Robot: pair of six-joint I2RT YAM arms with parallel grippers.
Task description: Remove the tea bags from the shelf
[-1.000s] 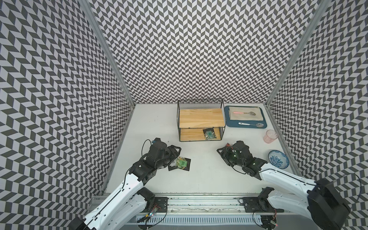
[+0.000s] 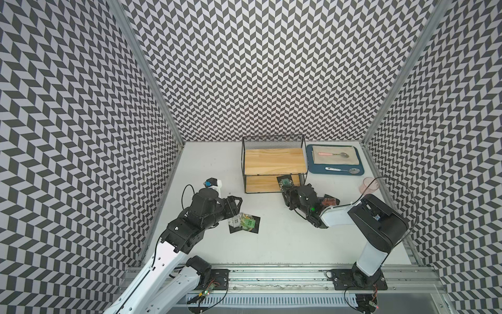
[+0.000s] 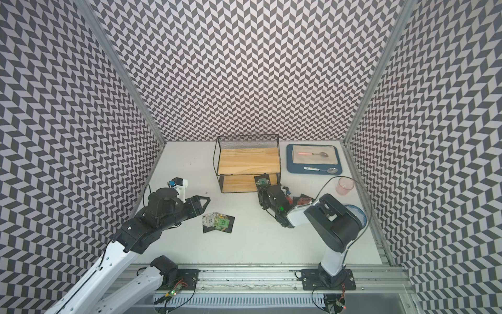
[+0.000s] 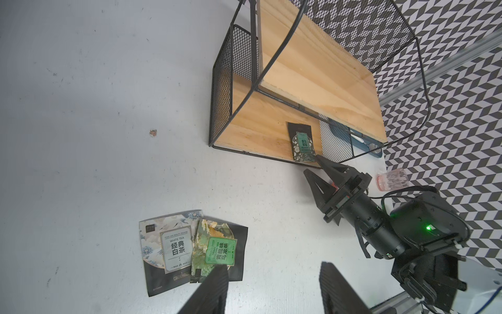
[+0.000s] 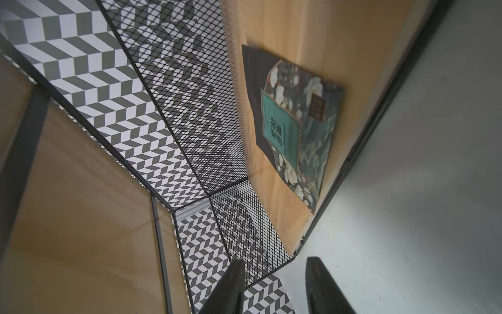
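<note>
A dark green floral tea bag (image 4: 303, 142) lies on the shelf's lower wooden board (image 4: 262, 126), near its right end. My right gripper is open at the front edge beside that bag; the right wrist view shows the bag ahead of its fingertips. Below my left gripper, which is open and empty, a white tea bag (image 4: 176, 245) and a green tea bag (image 4: 219, 248) lie overlapping on the table. A reddish bag (image 2: 330, 201) lies partly hidden behind my right gripper.
The shelf's upper board (image 2: 274, 159) is bare. A blue tray (image 2: 334, 171) with spoons stands right of the shelf, a pink cup (image 3: 344, 186) and a blue-patterned plate (image 3: 356, 213) at the right. The table's back left is clear.
My right gripper has moved left and back to the lower shelf's front edge. The left gripper has shifted slightly back and left.
</note>
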